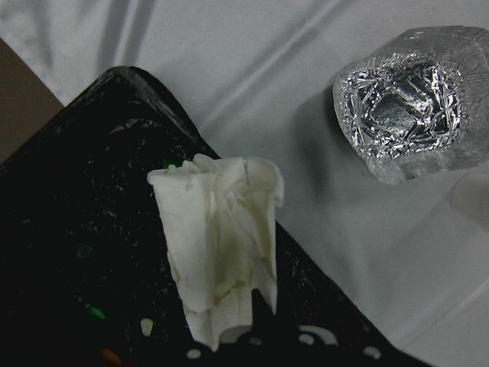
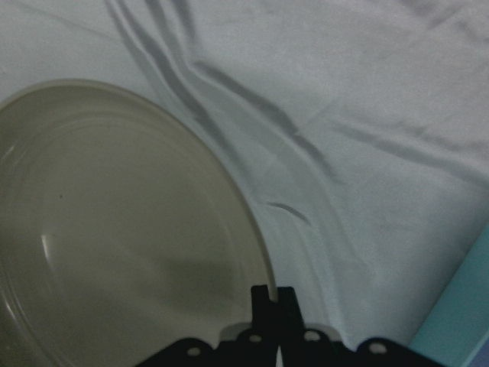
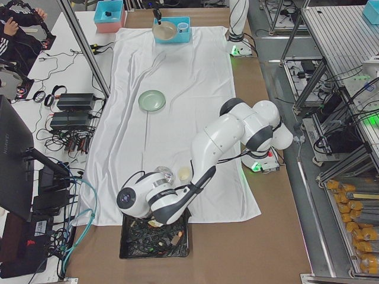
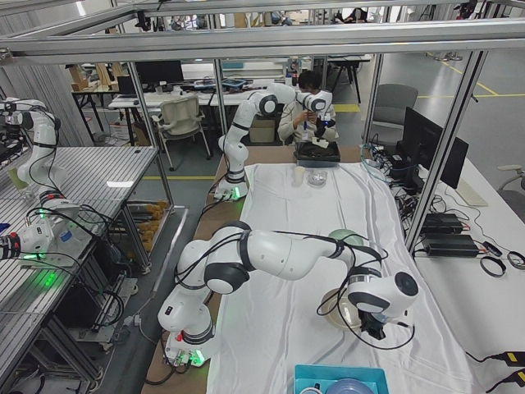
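My left gripper is shut on a crumpled white paper [image 1: 214, 245], held over the black lined tray [image 1: 76, 214], which has small scraps in it. A crinkled foil container [image 1: 397, 107] lies on the white cloth beside the tray. My right gripper is shut on the rim of a beige plate [image 2: 130, 222]; in the camera left view this plate [image 3: 164, 31] is at the blue bin [image 3: 183, 35] at the far end.
A green plate [image 3: 151, 100] lies on the middle of the cloth. A pale cup [image 3: 183, 174] stands near the foil container. The cloth's middle is mostly clear.
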